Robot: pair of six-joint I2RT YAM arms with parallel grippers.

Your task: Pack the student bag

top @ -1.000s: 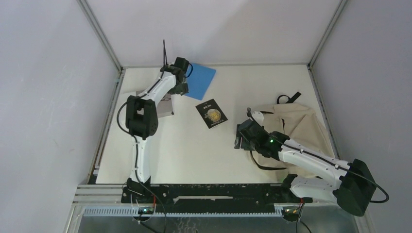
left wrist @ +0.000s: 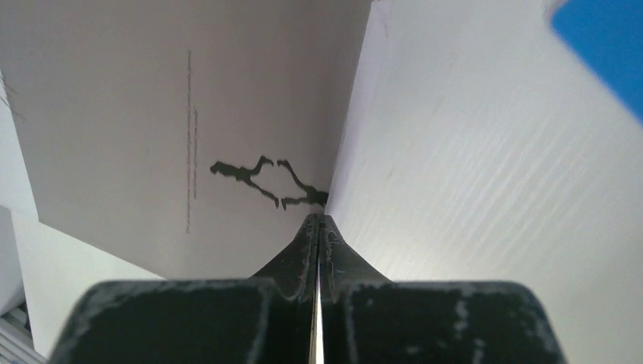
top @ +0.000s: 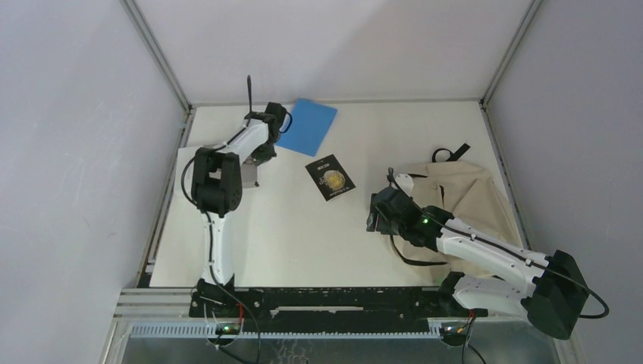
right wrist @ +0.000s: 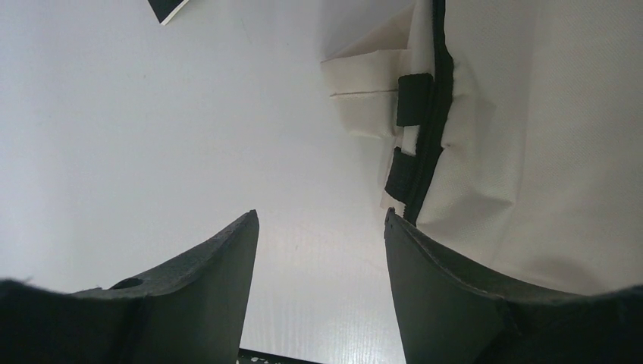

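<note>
The grey-and-white book lies on the table at the left, mostly covered by my left arm in the top view. My left gripper is shut with nothing between its fingers; its tips are at the book's right edge, and the book is outside them. A black booklet with a gold emblem lies mid-table. The blue folder lies flat behind it. At the right is the beige bag with black straps, partly hidden under my right arm. By the bag's left edge my right gripper stands open and empty.
White walls enclose the table at left, right and back. The table's front centre is clear. A black strap of the bag trails on the table at its near left side.
My left gripper has moved left over the book, away from the blue folder, and gone from open to shut. Its fingers missed the book's right edge and closed on nothing. The book has shifted slightly left in the top view. The right arm is nearly still.
</note>
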